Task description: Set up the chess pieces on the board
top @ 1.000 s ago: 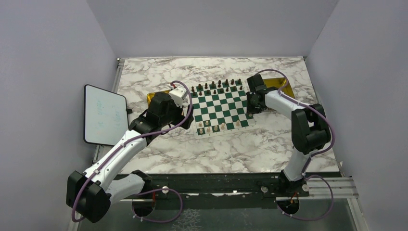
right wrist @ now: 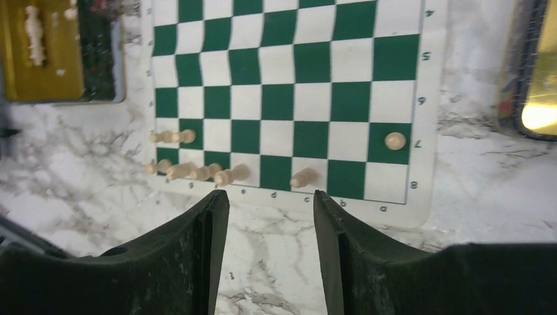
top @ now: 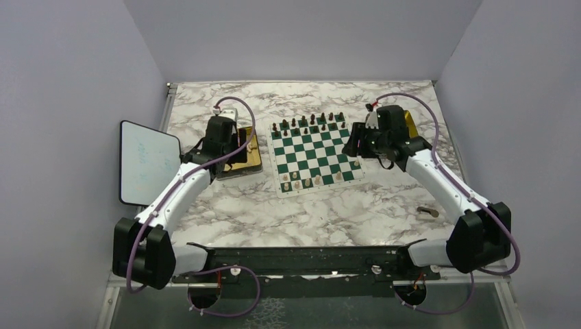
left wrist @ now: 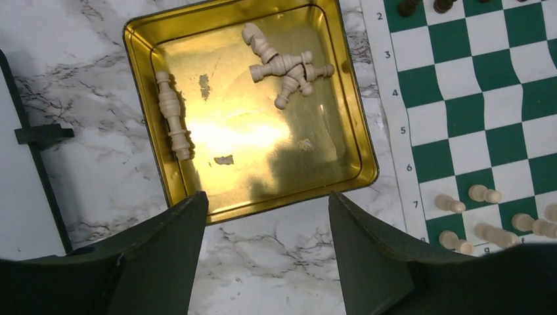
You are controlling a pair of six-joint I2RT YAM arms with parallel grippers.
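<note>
The green and white chessboard (top: 314,156) lies mid-table, dark pieces (top: 303,120) standing along its far side. On its near side stand several pale pieces (right wrist: 180,172) toward the left, another pale piece (right wrist: 304,178) farther right, and a lone pale pawn (right wrist: 395,141) near the right edge. My left gripper is over the near side of the gold tray (left wrist: 263,211), fingers apart and empty. Inside that tray lie a long pale piece (left wrist: 172,118) by the left wall and a cluster of pale pieces (left wrist: 287,67). Above the board's right edge, my right gripper is open and empty.
A second gold tray (right wrist: 544,92) is partly in view right of the board. At the left stands a whiteboard (top: 149,163). A small dark object (top: 428,212) lies at the table's right; the front marble is clear.
My left gripper has swung leftward from the board's edge to above the left tray. The right gripper has lifted off the board's right side, leaving the pawn standing there; its arm has shifted right.
</note>
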